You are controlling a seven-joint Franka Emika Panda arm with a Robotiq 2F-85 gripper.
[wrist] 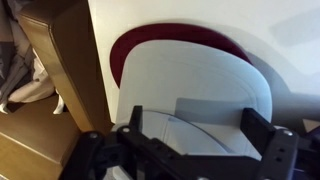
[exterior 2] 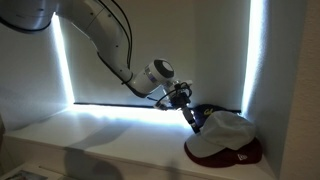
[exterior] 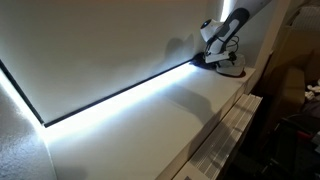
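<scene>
A white cap (exterior 2: 228, 132) on top of a dark red cap (exterior 2: 238, 157) rests on the right end of the white shelf. Behind them in exterior view 2 is a third, dark cap (exterior 2: 203, 113), partly hidden. My gripper (exterior 2: 188, 112) hangs beside the white cap, on its left in that view. From the wrist, the white cap (wrist: 195, 85) fills the middle, the dark red cap's edge (wrist: 160, 32) curving beyond it. The gripper is open over the cap's near part, with its dark fingers (wrist: 258, 128) apart. Whether they touch the cap, I cannot tell.
The long white shelf (exterior: 130, 128) is clear to the left of the caps. A wall with a bright light strip runs behind it. A brown chair or sofa (wrist: 77, 60) stands off the shelf's edge.
</scene>
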